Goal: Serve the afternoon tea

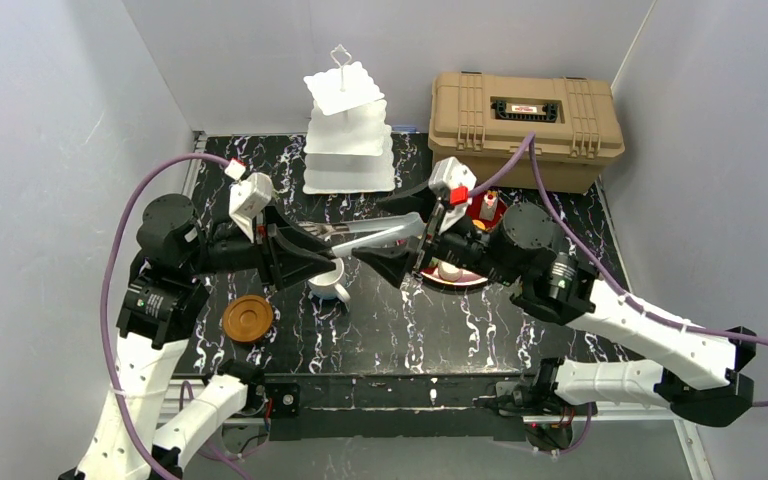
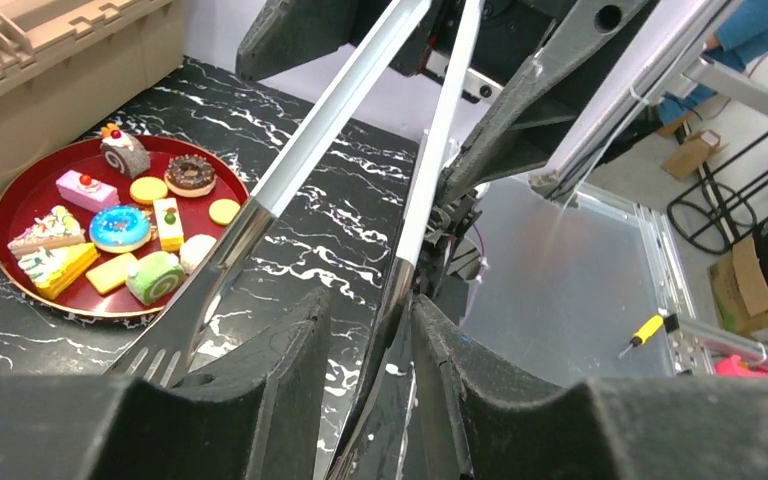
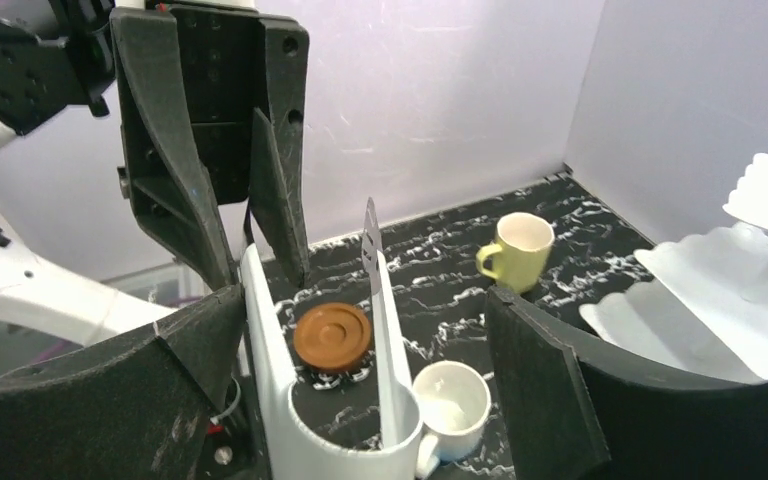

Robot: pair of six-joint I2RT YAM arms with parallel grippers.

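Silver-and-white tongs [image 1: 380, 237] hang above the table between my two arms. My left gripper is shut on one of their legs, near where the metal end meets the white handle [image 2: 305, 130]. My right gripper stands open, its fingers on either side of the tongs' bent handle end [image 3: 345, 458], with a gap on the right. Toy sweets, among them a blue donut [image 2: 120, 229], lie on a round red tray [image 2: 232, 160]. An empty white tiered stand [image 1: 348, 178] is at the back. A white cup [image 3: 457, 402] stands below the tongs.
A yellow-green mug [image 3: 530, 235] stands farther back on the left. The brown round lid or coaster [image 1: 248, 318] lies front left. A tan case [image 1: 525, 130] fills the back right corner. Front middle of the marble table [image 1: 400, 340] is clear.
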